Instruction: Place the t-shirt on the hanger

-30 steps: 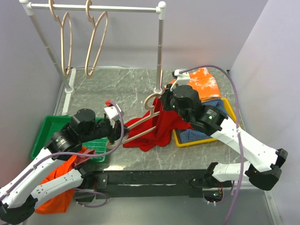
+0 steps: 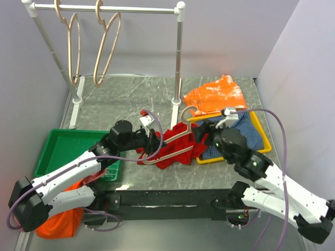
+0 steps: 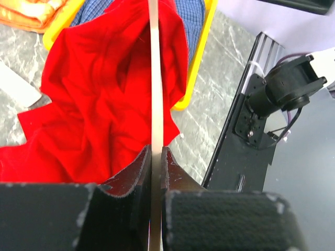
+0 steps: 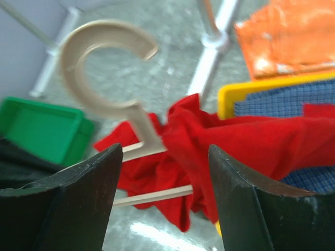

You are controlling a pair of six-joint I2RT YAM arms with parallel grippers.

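Observation:
A beige hanger (image 2: pixel 180 135) lies tilted across the red t-shirt (image 2: pixel 182 151), with my left gripper (image 2: pixel 163 145) shut on its frame. In the left wrist view its thin bar (image 3: pixel 156 89) runs up from between the fingers, in front of the crumpled red cloth (image 3: pixel 99 110). The right wrist view shows the hook (image 4: pixel 78 68) free of cloth, while the right ends of the bars vanish behind red fabric (image 4: pixel 230 138). My right gripper stands open at the shirt's right part, its fingers apart; no grip on cloth shows.
A yellow bin (image 2: pixel 268 142) with blue cloth stands under the shirt's right side, with orange cloth (image 2: pixel 217 97) behind it. At left is a green tray (image 2: pixel 65 151). Two empty hangers (image 2: pixel 107 49) hang from the white rack (image 2: pixel 125 9) at the back.
My left gripper has moved right with the hanger, which now reaches farther across the shirt. The right gripper has shifted right and toward the table's front, and cloth now spreads over the bin.

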